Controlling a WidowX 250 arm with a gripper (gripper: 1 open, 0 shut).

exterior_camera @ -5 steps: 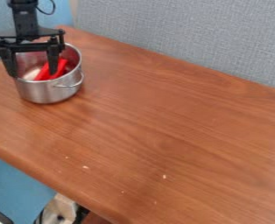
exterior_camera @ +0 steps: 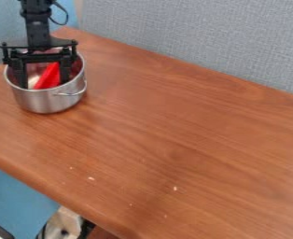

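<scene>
A steel pot (exterior_camera: 47,99) with a wire handle stands at the far left of the wooden table. Inside it lies a red object (exterior_camera: 48,77). My black gripper (exterior_camera: 43,78) reaches down into the pot from above, its fingers on either side around the red object; whether they touch it is too small to tell.
The wooden table (exterior_camera: 187,140) is bare to the right of the pot, apart from a few tiny flecks. A grey padded wall (exterior_camera: 199,37) runs along the back. The table's near-left edge drops off below the pot.
My gripper has shifted slightly to the right and lower in the pot, and its fingers appear somewhat closer together. The pot has stayed in place.
</scene>
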